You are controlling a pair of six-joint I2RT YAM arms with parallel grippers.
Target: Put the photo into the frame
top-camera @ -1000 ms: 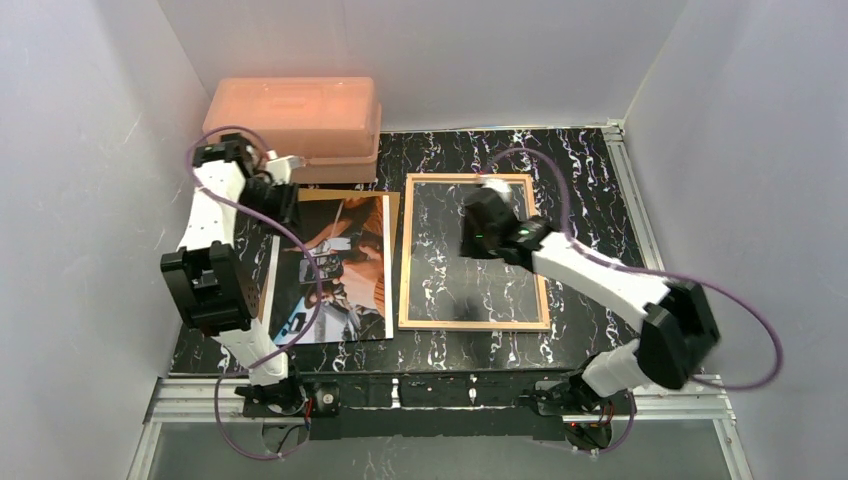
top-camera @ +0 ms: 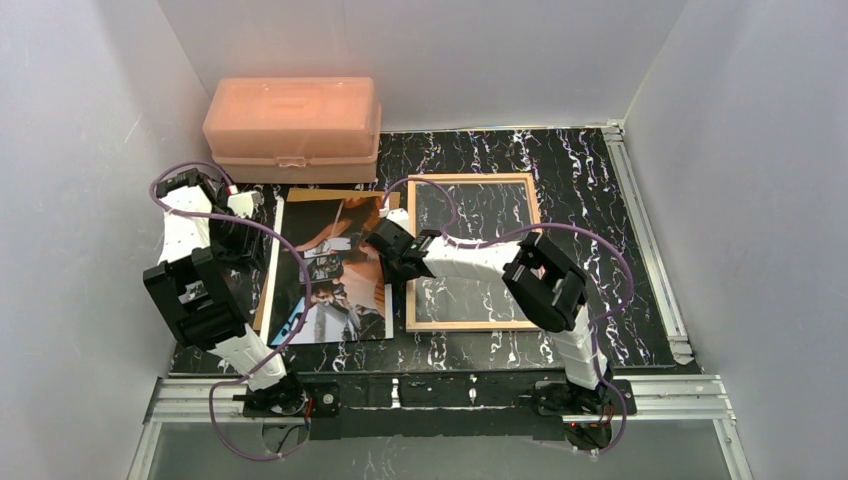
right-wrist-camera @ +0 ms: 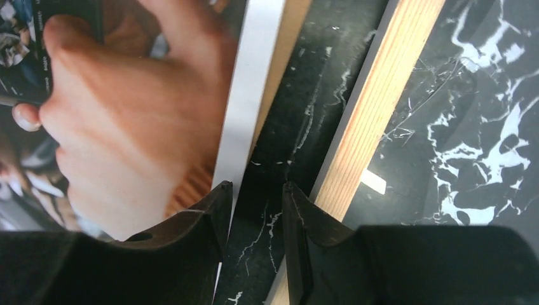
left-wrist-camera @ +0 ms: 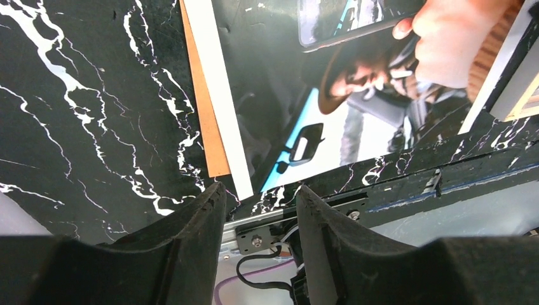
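Note:
The photo [top-camera: 330,285], a glossy print with white side borders, lies flat on the left of the table over a brown backing board [top-camera: 395,199]. Right of it rests the wooden frame [top-camera: 470,326], face up around a clear pane. My left gripper is open above the photo's left border, holding nothing. Low in the gap between photo and frame, my right gripper stands partly open. One of its fingers [right-wrist-camera: 219,203] is at the photo's white right edge, the other beside the frame's outer side; whether they touch cannot be told.
A closed orange plastic box [top-camera: 291,130] stands behind the photo at the back left. Dark marbled table [top-camera: 590,200] lies free to the right of the frame. Purple cables [top-camera: 600,240] loop over both arms.
My right arm has swung left from over the frame to the photo's right edge. The frame's near left corner has shifted slightly right. My left gripper has moved left and nearer.

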